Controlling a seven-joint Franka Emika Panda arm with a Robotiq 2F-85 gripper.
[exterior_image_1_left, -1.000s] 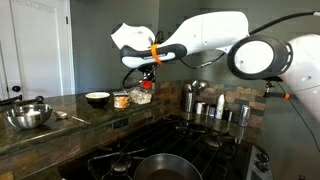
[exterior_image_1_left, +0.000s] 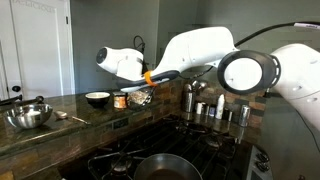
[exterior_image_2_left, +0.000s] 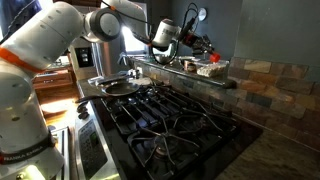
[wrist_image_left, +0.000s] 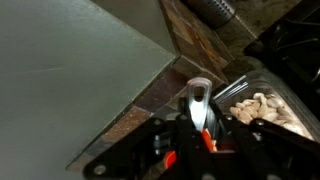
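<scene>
In the wrist view, my gripper is shut on a pale, shiny handle-like thing (wrist_image_left: 199, 95) that points away from the camera. What the rest of this thing is cannot be made out. Orange-red surface shows below and around the dark fingers. To the right lies a clear container of pale, nut-like pieces (wrist_image_left: 268, 106). Exterior view 2 has the gripper (exterior_image_2_left: 201, 45) low over the far counter, just above the clear container (exterior_image_2_left: 211, 71) and close to a red item (exterior_image_2_left: 214, 59). An orange-and-white cup (exterior_image_1_left: 120, 101) stands left of the gripper in exterior view 1.
A black bowl (exterior_image_1_left: 97, 99) and a metal bowl (exterior_image_1_left: 30, 117) stand farther left on the counter (exterior_image_1_left: 70, 138). A pan (exterior_image_1_left: 167, 167) sits on the stove. Bottles and shakers (exterior_image_1_left: 215, 108) line the wall at right.
My arm has moved left in exterior view 1, and its wrist has come lower toward the cup and clear container. The bowls and pan have stayed put.
</scene>
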